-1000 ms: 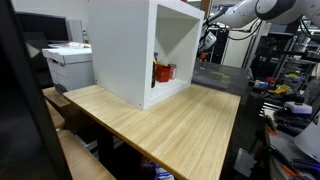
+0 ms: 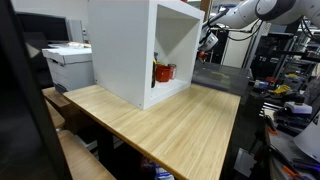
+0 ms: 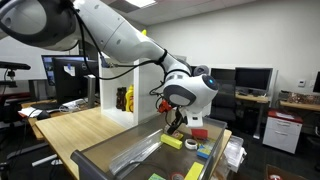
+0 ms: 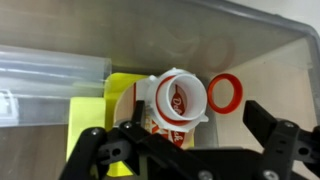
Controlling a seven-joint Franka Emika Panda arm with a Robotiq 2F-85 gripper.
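Note:
My gripper is open, its two dark fingers set well apart at the bottom of the wrist view. Ahead of the fingertips lies a white round cup-like piece [image 4: 166,97] with red lettering inside, apparently empty space between it and the fingers. Just to its right is a red ring [image 4: 237,92]. On the left stands a yellow block [image 4: 86,122]. In exterior view 2 the gripper [image 3: 176,128] hangs over the grey bin [image 3: 105,151], above a yellow block [image 3: 171,141] and a white round piece [image 3: 191,144].
Clear plastic containers [image 4: 50,75] fill the left of the wrist view, and the bin wall [image 4: 285,60] rises at the right. A red block [image 3: 199,133] lies at the bin's far side. The wooden table [image 2: 170,125] is bare beside the white shelf [image 2: 122,50].

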